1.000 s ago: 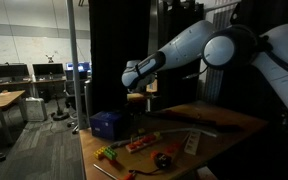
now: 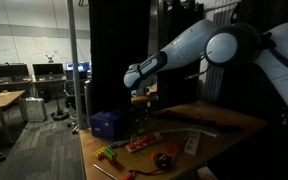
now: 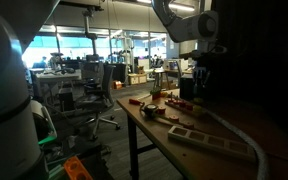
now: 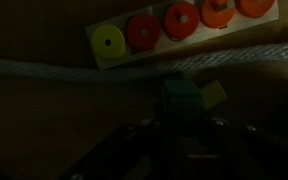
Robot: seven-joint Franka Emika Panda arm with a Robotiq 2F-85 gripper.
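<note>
In the wrist view a green block (image 4: 182, 98) sits between the fingers of my gripper, which is shut on it. Much of the grip lies in deep shadow. A small yellow-green square piece (image 4: 213, 94) shows just beside the block. Behind them a pale rope (image 4: 104, 74) crosses the view, and past it is a wooden board (image 4: 199, 34) with yellow, red and orange round pieces. In exterior view 1 my gripper (image 2: 140, 101) hangs over the far part of the table, near a blue box (image 2: 106, 124); the block is too small and dark to make out there.
Several coloured toys, including a green one (image 2: 106, 153) and a red one (image 2: 162, 161), lie on the table's near part. A slotted wooden strip (image 3: 210, 141) lies near the long rope (image 3: 239, 132). The table's front edge is open to the floor.
My gripper appears slightly lower than a second ago, over the same part of the table. The toys and the blue box have not visibly moved.
</note>
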